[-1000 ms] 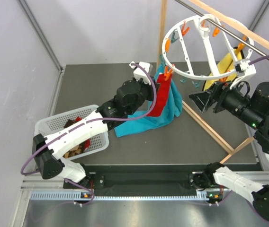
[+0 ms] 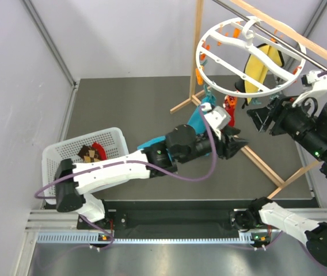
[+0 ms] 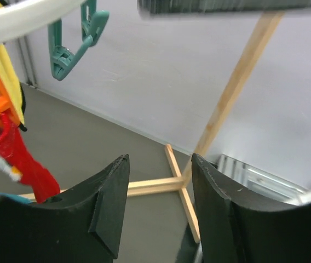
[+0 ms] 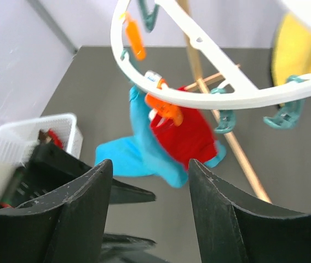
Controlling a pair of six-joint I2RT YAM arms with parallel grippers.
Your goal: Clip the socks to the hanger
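The white round clip hanger (image 2: 232,89) hangs at upper right, with orange and teal clips (image 3: 68,57). A red sock (image 3: 32,170) hangs from an orange clip, beside a cyan cloth (image 4: 147,137) and a yellow sock (image 2: 257,69). My left gripper (image 2: 231,145) is below the hanger, near the red sock, its fingers apart with nothing visible between them. My right gripper (image 2: 261,118) is at the hanger's right lower side, fingers apart and empty.
A white basket (image 2: 57,161) with dark and red items sits at the left. The hanger's wooden stand (image 2: 261,164) runs along the right. The grey mat is clear around its middle.
My left gripper has swung right and downward in the top view. The red sock has shifted right, and the hanger's clips have turned. My right gripper has risen slightly and moved right.
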